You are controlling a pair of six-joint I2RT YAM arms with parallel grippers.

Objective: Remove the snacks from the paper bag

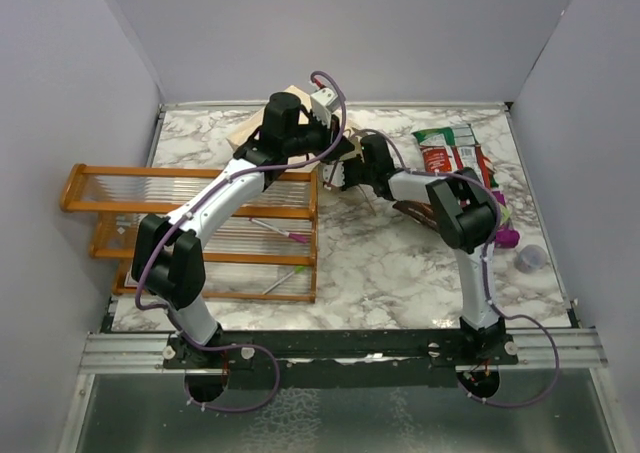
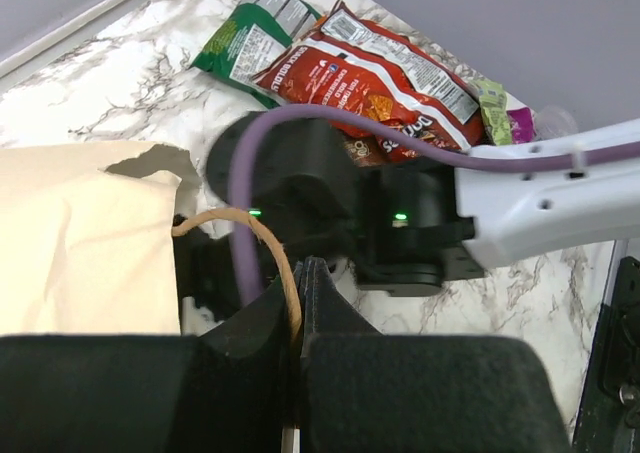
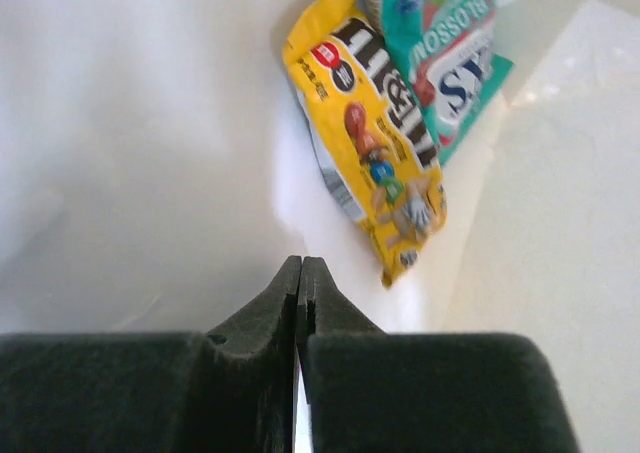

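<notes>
The cream paper bag lies at the back, mostly hidden under my left arm; in the left wrist view its side and twisted handle show. My left gripper is shut at the bag, with the handle running down across the seam of its fingers. My right gripper is inside the bag, shut with nothing seen between its fingertips. Ahead of it in the bag lie a yellow snack packet and a teal packet.
Several snack packets, red and green, lie at the back right beside a clear cup. A wooden rack fills the left. The front middle of the marble table is clear.
</notes>
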